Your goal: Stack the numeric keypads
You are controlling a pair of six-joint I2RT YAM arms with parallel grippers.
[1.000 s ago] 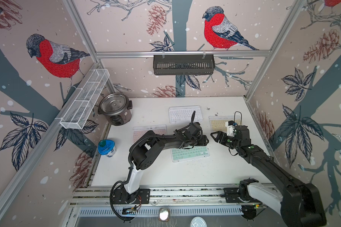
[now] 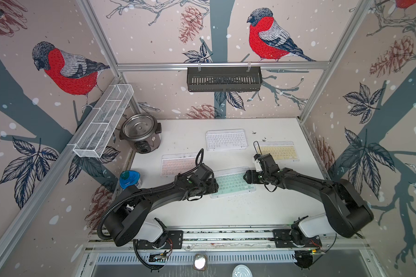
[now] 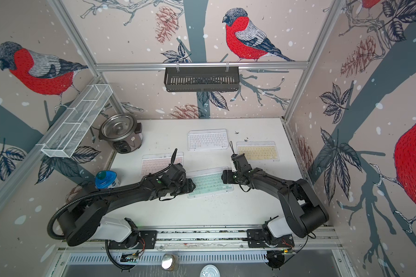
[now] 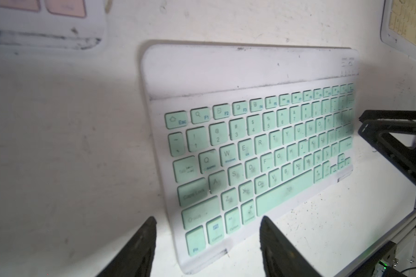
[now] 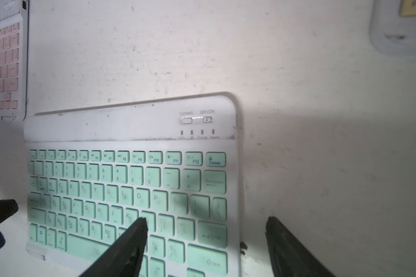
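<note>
A white keypad with green keys (image 2: 235, 183) lies flat on the table between the two arms. My left gripper is above its left short side, fingers apart, and the keypad's lower left corner shows between them. Over the right short side is my right gripper, also open, with the keypad's right edge visible in its gap. Neither gripper holds anything. A pink keypad (image 2: 178, 164) lies behind the left arm, partly covered by it. Farther back is a white keypad (image 2: 226, 140). The yellow keypad (image 2: 282, 151) lies behind the right arm.
A rice cooker (image 2: 141, 133) stands at the back left, with a blue-lidded container (image 2: 129, 179) nearer the front. A white wire shelf (image 2: 104, 120) overhangs the left side. The front strip of the table (image 2: 231, 212) is clear.
My left gripper has moved left, from the keypad's back right to its left side. My right gripper has come left and a little forward onto its right side. The keypads have not moved.
</note>
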